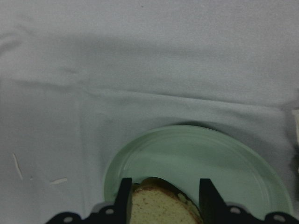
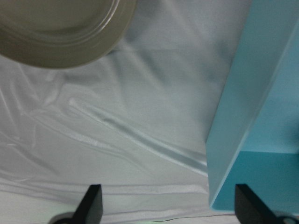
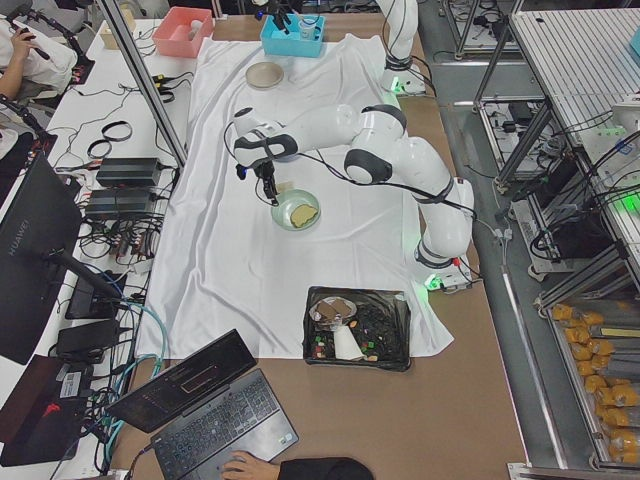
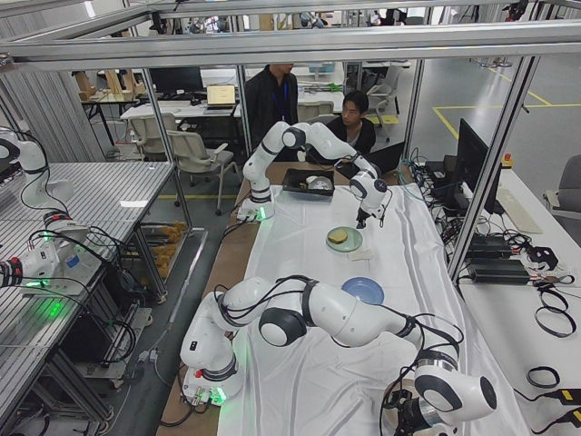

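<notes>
A green plate [image 3: 286,216] holds a slice of bread [image 3: 304,215]. My left gripper [image 3: 268,190] hangs over the cloth at the plate's upper-left side; in the left wrist view its open fingers [image 1: 124,200] frame the bread below. My right gripper is open above the cloth beside a light-blue bin [image 2: 243,79] and a beige plate [image 2: 60,56], with nothing seen between its fingers.
A blue plate [image 4: 363,291] lies farther along the cloth, and a pale flat item [image 4: 359,254] beside the green plate. A black tray [image 3: 390,330] of mixed items sits at the near end. A pink bin [image 3: 185,30] stands on the side table.
</notes>
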